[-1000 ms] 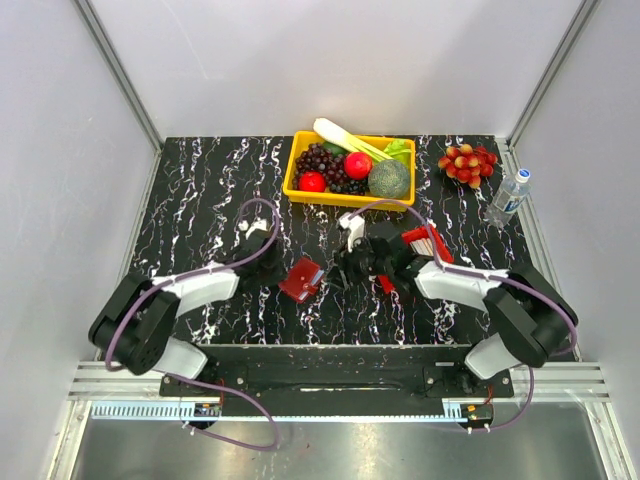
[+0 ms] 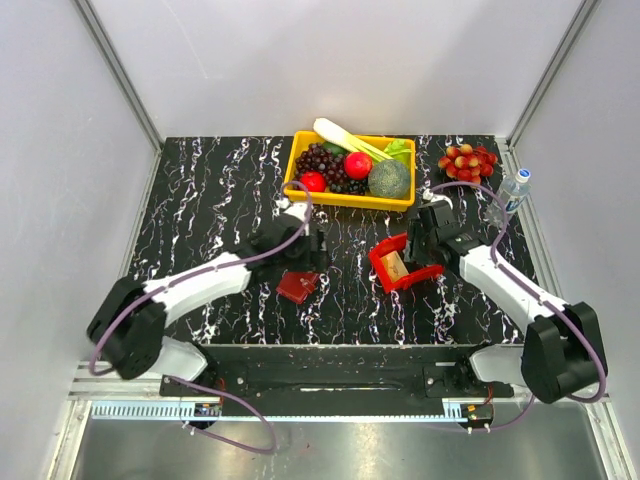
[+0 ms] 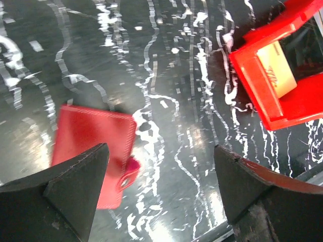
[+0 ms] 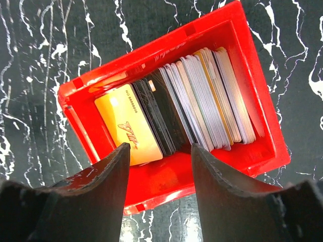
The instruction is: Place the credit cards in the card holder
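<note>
The red card holder [image 3: 96, 132], closed with its strap and snap showing, lies flat on the dark marbled table. Above it my left gripper is open, nothing between its fingers. A red box [image 4: 166, 179] holds many cards standing in a row, pale ones [image 4: 212, 98] toward one end and black ones [image 4: 164, 108] toward the other. One yellow card [image 4: 126, 123] leans flatter at the box's end. Over the box, my right gripper stands open and empty, its fingertips near the cards' lower edge in the right wrist view.
At the back a yellow crate [image 2: 380, 202] holds fruit and vegetables. A bunch of red grapes [image 2: 467, 162] and a water bottle [image 2: 510, 195] stand at the back right. Bare table lies between holder and box, and at the left.
My right gripper has moved right, from beside the card holder to over the red box. My left gripper has moved right, over the holder. The holder's flap stood open earlier and is now closed.
</note>
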